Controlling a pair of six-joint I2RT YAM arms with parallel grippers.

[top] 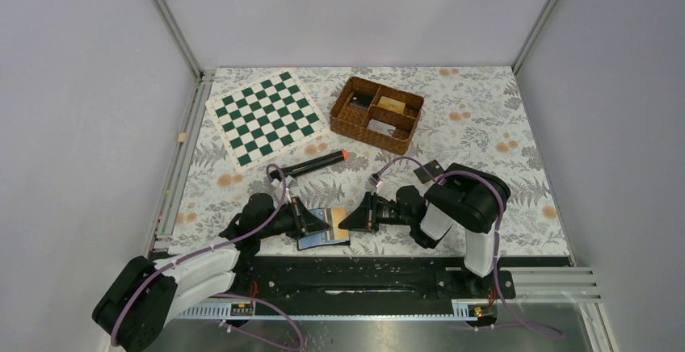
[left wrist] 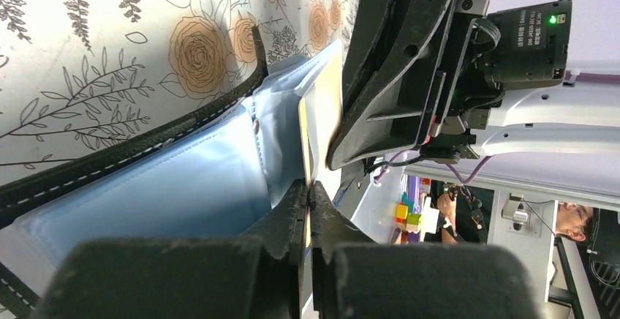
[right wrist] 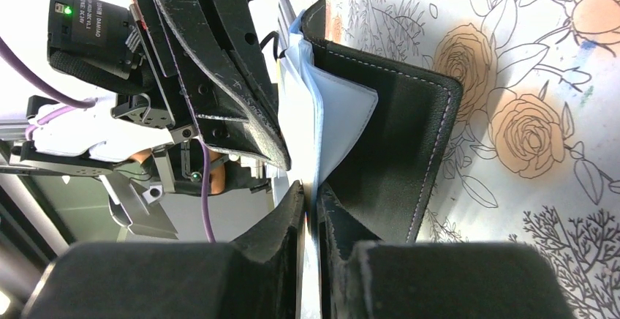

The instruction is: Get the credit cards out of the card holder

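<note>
The card holder, black outside with light-blue sleeves (top: 312, 240), lies spread on the table between my two grippers. In the left wrist view, a yellow card (left wrist: 333, 88) stands at the sleeve's edge. My left gripper is shut at that card's edge; whether the edge is pinched between its tips is unclear. From the other side, my right gripper has its fingers close around the upright pale sleeve, which shows in the narrow gap between them. The holder's black cover (right wrist: 398, 136) slopes down behind it.
A divided wicker basket (top: 361, 133) at the back holds several flat items. A black cylinder with an orange end (top: 313, 164) lies behind the left gripper, with a checkered board (top: 266, 118) beyond. A dark flat item (top: 429, 172) sits near the right arm. The table's right side is open.
</note>
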